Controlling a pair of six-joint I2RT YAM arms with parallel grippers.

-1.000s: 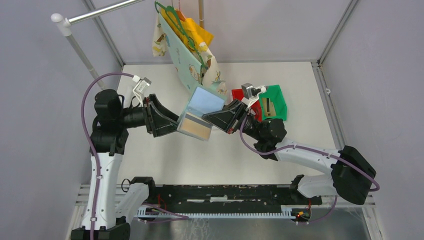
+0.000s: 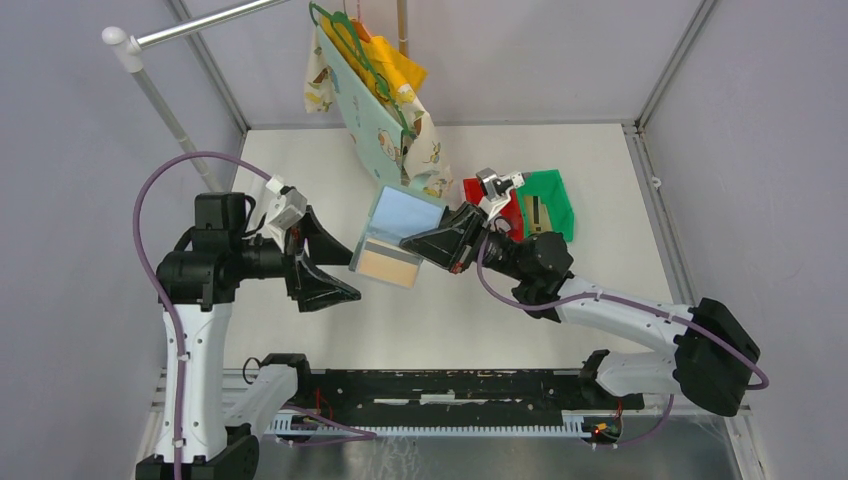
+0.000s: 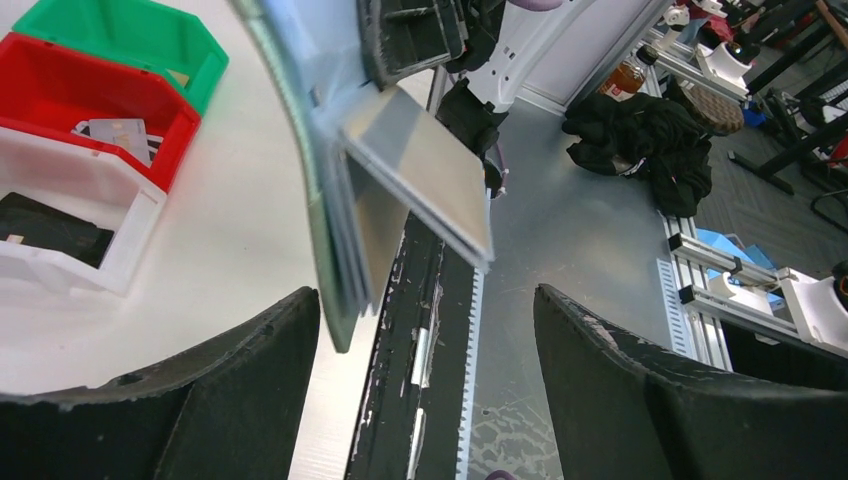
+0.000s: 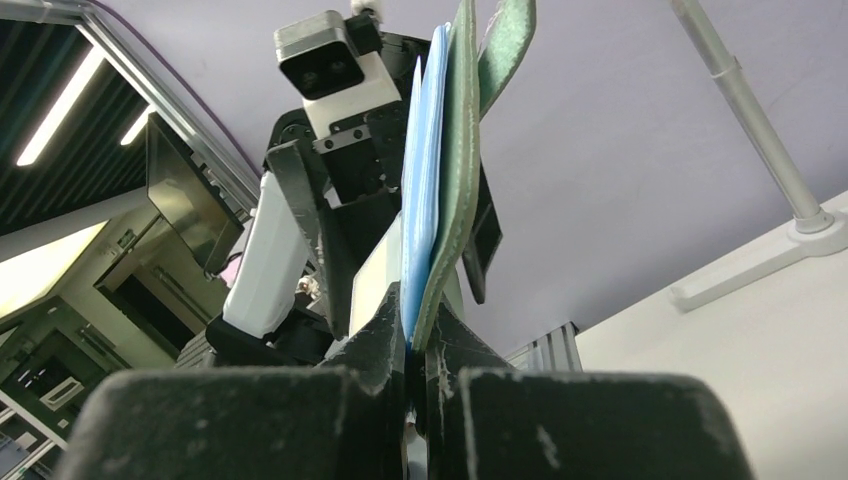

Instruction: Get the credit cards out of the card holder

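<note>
The card holder (image 2: 398,215), with pale blue sleeves and cards in it, hangs in the air near the middle; my right gripper (image 2: 425,243) is shut on its right side. A tan card (image 2: 385,265) sits in a clear sleeve; in the left wrist view the cards (image 3: 415,170) fan out at the holder's lower end. My left gripper (image 2: 345,271) stands open just left of the holder, nothing between its fingers. In the right wrist view the holder (image 4: 450,200) is seen edge-on, pinched between the fingers.
Green (image 2: 560,200) and red bins lie at the back right; a white bin (image 3: 120,240) shows in the left wrist view. Garments (image 2: 370,120) hang from a rack behind the holder. The front middle of the table (image 2: 440,330) is clear.
My left gripper has pulled back leftward from the holder and its fingers have spread. The right gripper with the holder has shifted slightly left.
</note>
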